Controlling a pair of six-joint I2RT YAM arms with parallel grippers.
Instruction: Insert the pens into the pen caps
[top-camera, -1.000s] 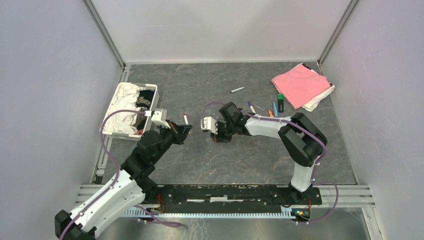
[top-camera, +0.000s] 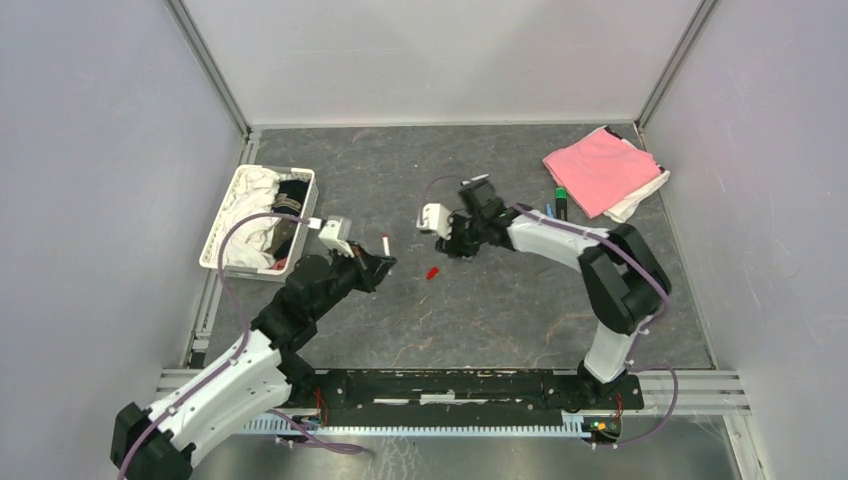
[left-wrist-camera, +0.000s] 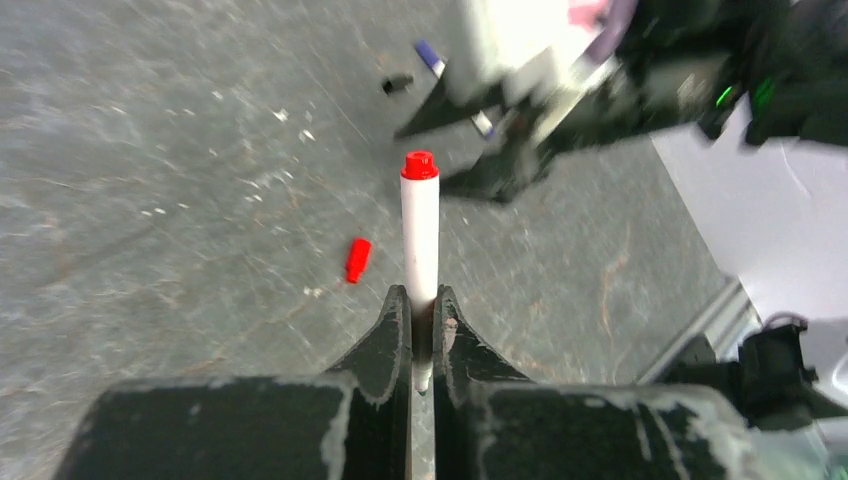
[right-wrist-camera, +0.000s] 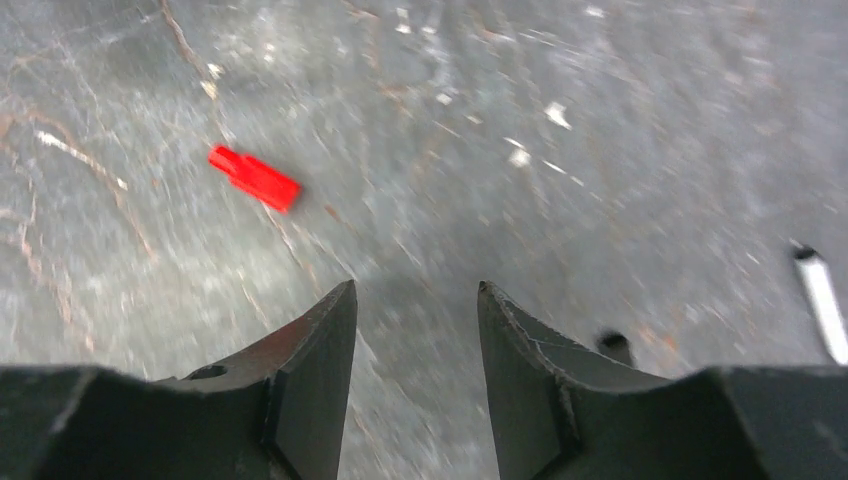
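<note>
My left gripper is shut on a white pen (left-wrist-camera: 420, 225) with a red end, held upright in the left wrist view. A small red pen cap (right-wrist-camera: 255, 180) lies on the grey floor below, also visible in the top view (top-camera: 432, 273). My right gripper hangs open over the floor with nothing between its fingers, the red cap ahead of it to the upper left in its view. A white marker (right-wrist-camera: 820, 300) and a dark cap (right-wrist-camera: 614, 345) lie at the right of that view.
A white basket (top-camera: 213, 235) of cloths stands at the left. Pink and white cloths (top-camera: 600, 170) lie at the back right beside a green-and-black object (top-camera: 561, 205). The right arm partly covers other pens in the top view. The front middle floor is clear.
Both arms have moved since about a second ago: the left gripper shifted right with the pen, the right gripper went right and toward the back, uncovering the red cap.
</note>
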